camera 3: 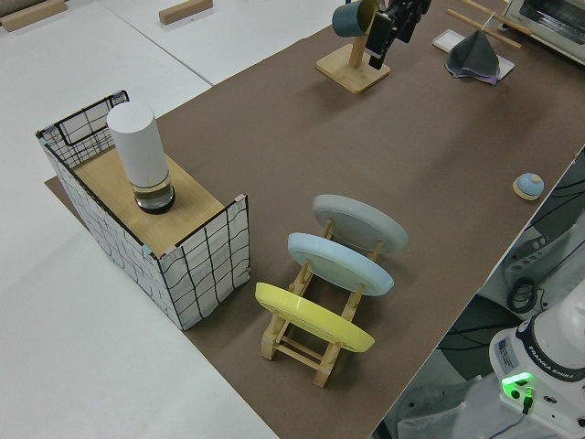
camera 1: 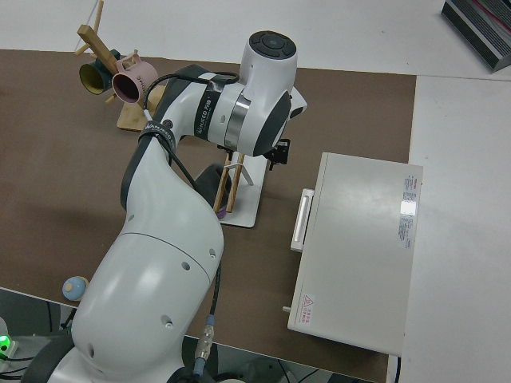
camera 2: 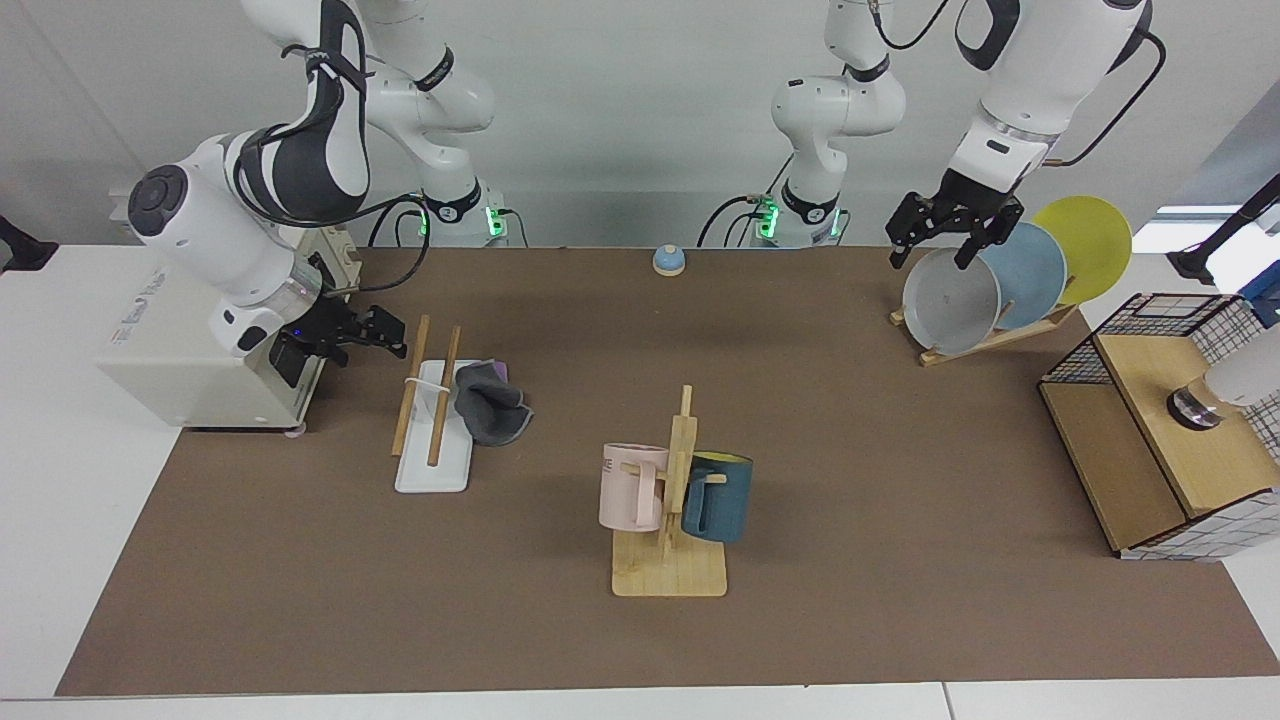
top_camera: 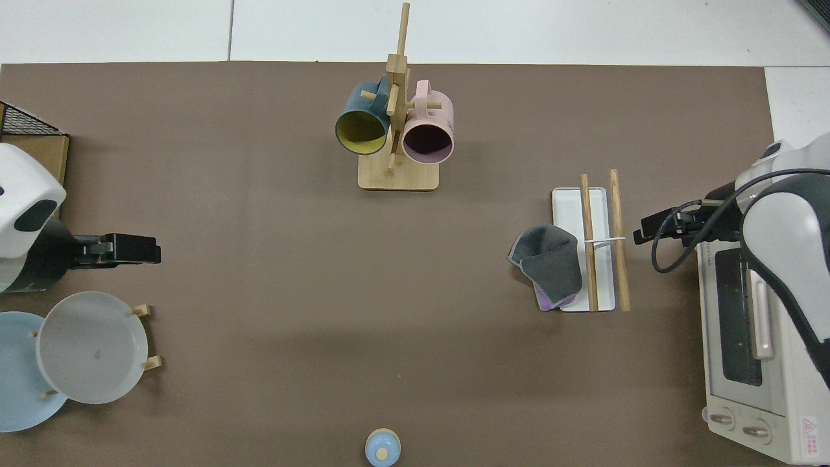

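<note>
A grey and purple cloth (top_camera: 548, 261) lies crumpled at the left side of a white tray (top_camera: 570, 206) that has two horizontal wooden bars raised above it. My right gripper (top_camera: 650, 227) is above and beside the rack, near the white oven, apart from the cloth; its dark fingers show beside the cable. My left gripper (top_camera: 132, 249) is at the left above the plate rack; its fingers show dark, and their state is unclear.
A mug tree (top_camera: 397, 179) holds blue and pink mugs at the back. Plates (top_camera: 91, 346) stand at front left beside a wire-sided wooden box (camera 2: 1128, 468). An oven (top_camera: 739, 350) sits right, a small blue object (top_camera: 382, 448) at front. The middle is clear.
</note>
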